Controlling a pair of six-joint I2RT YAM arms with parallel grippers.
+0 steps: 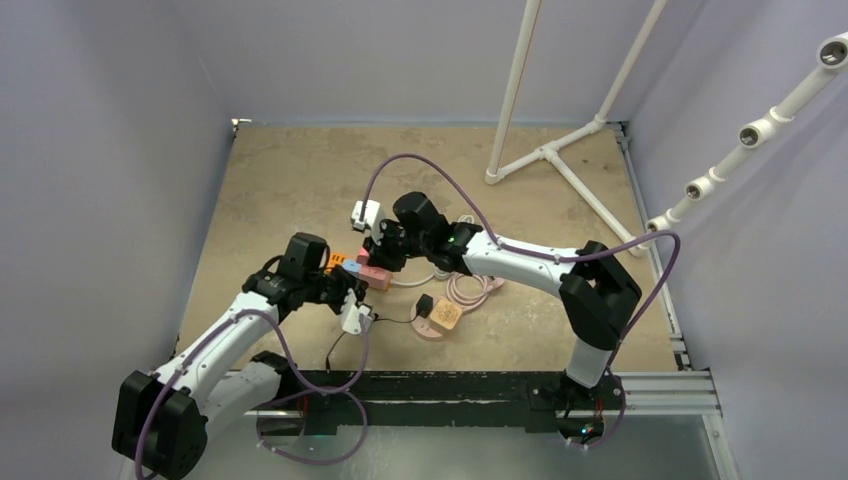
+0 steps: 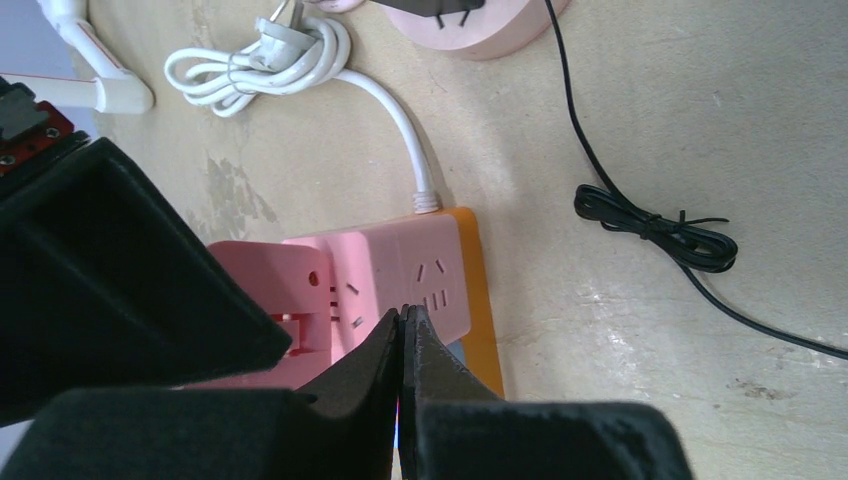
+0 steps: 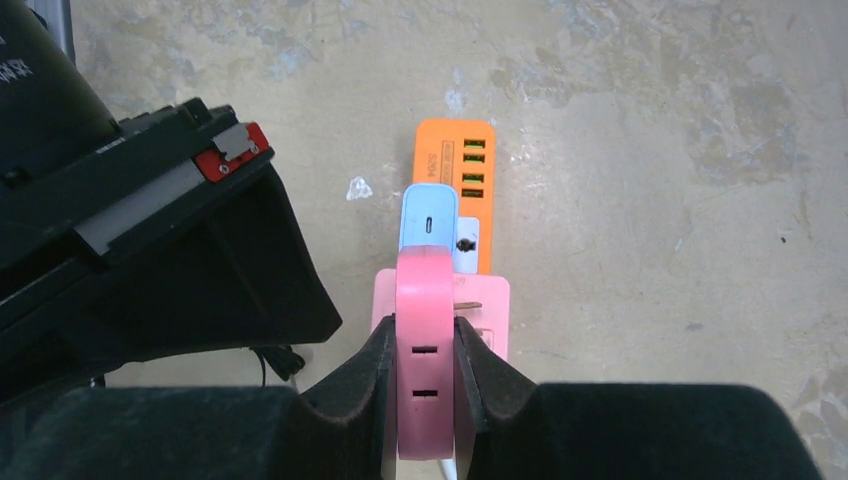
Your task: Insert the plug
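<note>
A power strip with an orange end [image 3: 453, 140], a light blue section [image 3: 428, 210] and pink blocks [image 2: 410, 260] lies at the centre-left of the table. My right gripper is shut on the upright pink piece [image 3: 425, 290] at the strip's pink end. My left gripper is shut beside the strip, with nothing visible between its fingers. A black plug or adapter [image 1: 424, 306] sits on a pink round base [image 2: 470, 30], with its thin black cable running down the table.
A coiled white cable [image 2: 260, 75], a bundled black cable [image 2: 680, 240] and a wooden block [image 1: 445, 315] lie nearby. White pipe frames [image 1: 590, 205] stand at the right. The back-left of the table is clear.
</note>
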